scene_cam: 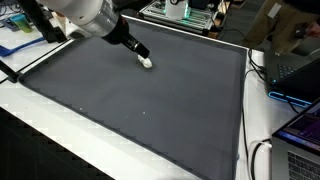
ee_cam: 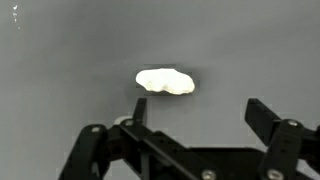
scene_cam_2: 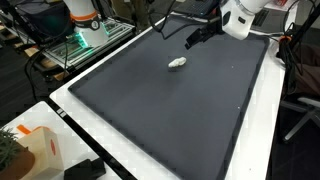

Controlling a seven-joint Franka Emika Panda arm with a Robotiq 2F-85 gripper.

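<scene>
A small white, elongated object (ee_cam: 166,81) lies on the dark grey board, ahead of my gripper in the wrist view. My gripper is open there, its two dark fingers wide apart with nothing between them. From the first exterior side, the white object (scene_cam: 146,63) rests near the board's far edge, with the gripper (scene_cam: 141,51) above and just behind it. The second exterior view has the white object (scene_cam_2: 177,62) lying apart from the gripper (scene_cam_2: 190,43).
Much of the grey board (scene_cam: 150,110) is bare. Laptops (scene_cam: 297,150) and cables lie along the right side. A brown pot with a green plant (scene_cam_2: 14,155) stands at the near left in the second exterior view.
</scene>
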